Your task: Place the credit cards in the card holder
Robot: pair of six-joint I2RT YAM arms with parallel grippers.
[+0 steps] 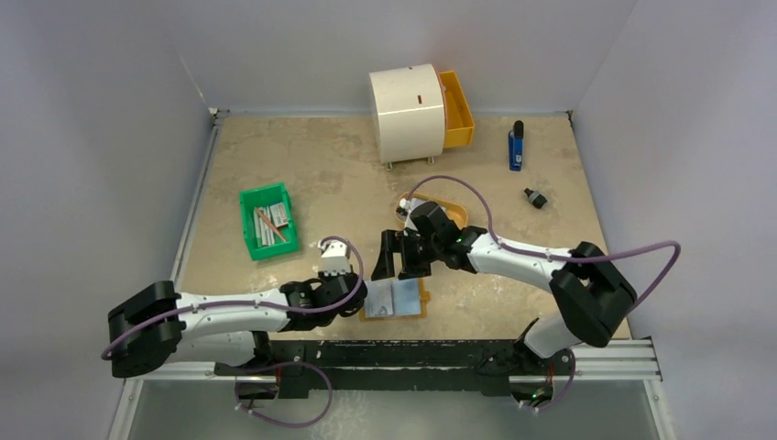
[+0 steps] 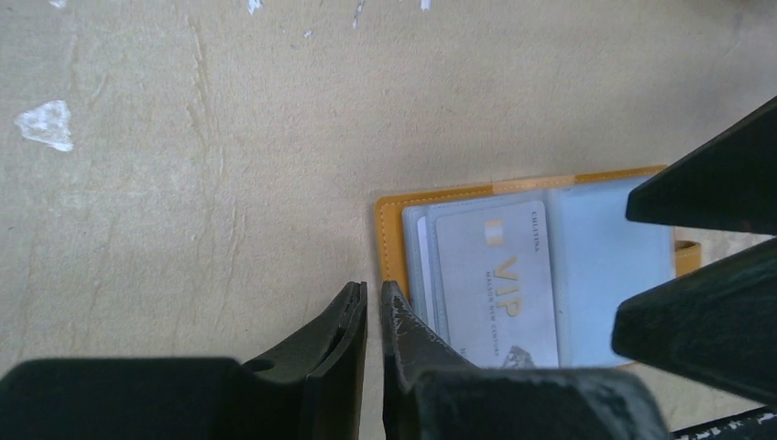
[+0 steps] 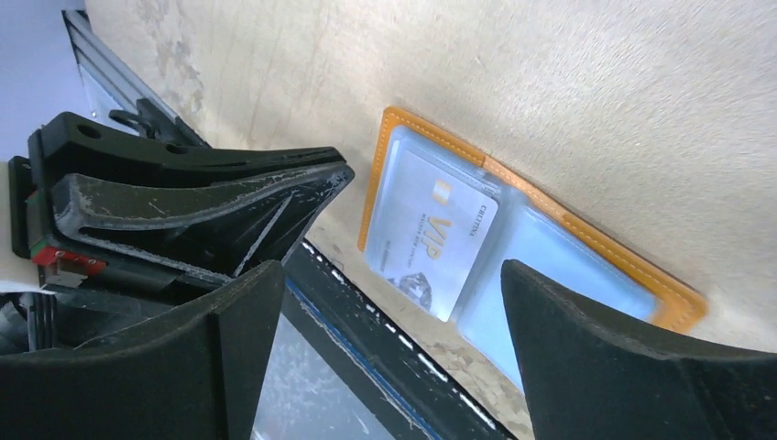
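An orange-edged card holder lies spread on the table at the front middle, its two pale sleeves facing up. Over its left-hand sleeve shows a white VIP card, which appears to lie inside the clear pocket. The other sleeve shows no card. At the holder's left edge my left gripper stands slightly open, with a narrow empty gap between its fingertips. My right gripper hovers above the holder, wide open and empty, the VIP card visible between its fingers.
Behind the right gripper sits a tan tray, its contents partly hidden by the right arm. A green basket with several items stands to the left. At the back are a white drum-shaped box and a blue tool.
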